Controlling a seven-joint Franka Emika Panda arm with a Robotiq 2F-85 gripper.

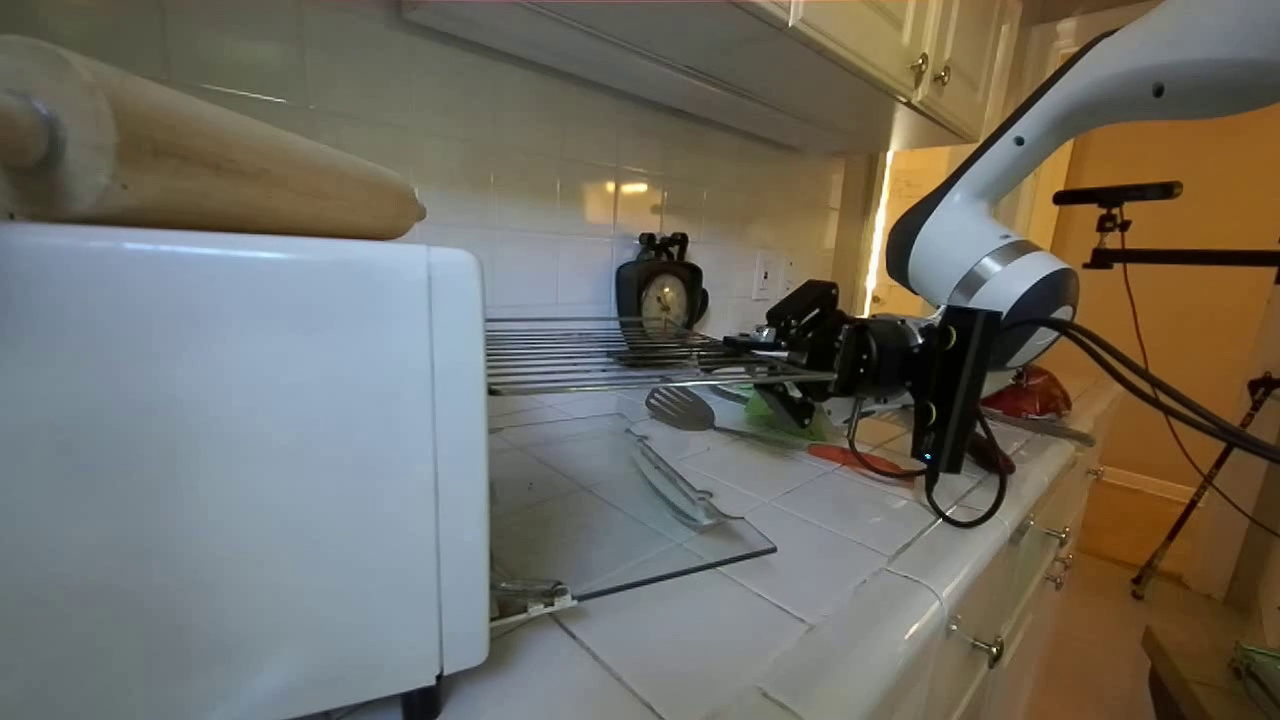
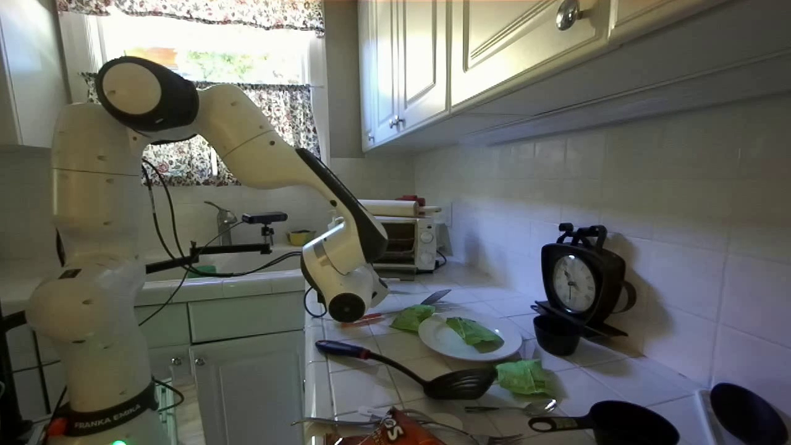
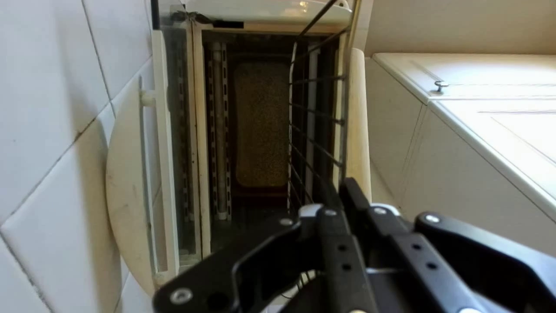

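A wire rack (image 1: 600, 356) juts out level in front of the white toaster oven (image 1: 240, 456), above its lowered glass door (image 1: 600, 516). My gripper (image 1: 768, 360) is shut on the rack's outer edge. In the wrist view the gripper's fingertips meet at the near end of the rack (image 3: 316, 112), whose far part reaches the open oven mouth (image 3: 260, 125), close to one side of it. From outside, the oven's wall hides the rack's far end, and I cannot tell whether it rests on any rail. In exterior view 2 the arm hides the gripper and rack.
On the oven lies a wooden rolling pin (image 1: 240, 162). A black scale (image 1: 660, 288) stands by the tiled wall. Behind the arm are a plate (image 2: 452, 342), green leaves, a spatula (image 2: 460, 383) and a black pan (image 2: 630, 423). Cupboards hang overhead.
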